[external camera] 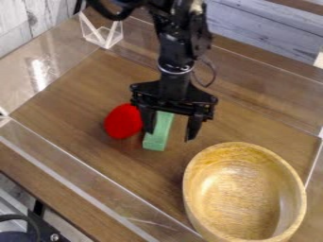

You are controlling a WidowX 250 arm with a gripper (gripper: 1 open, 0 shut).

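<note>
My black gripper (171,114) hangs open over the middle of the wooden table, its fingers spread on either side of a green block (159,138). The block's upper part is partly hidden by the gripper. A red round object (120,123) lies just left of the block, close to the left finger.
A large wooden bowl (243,194) fills the front right of the table. A clear plastic holder (101,30) is at the back left. The table is clear at the left and back right.
</note>
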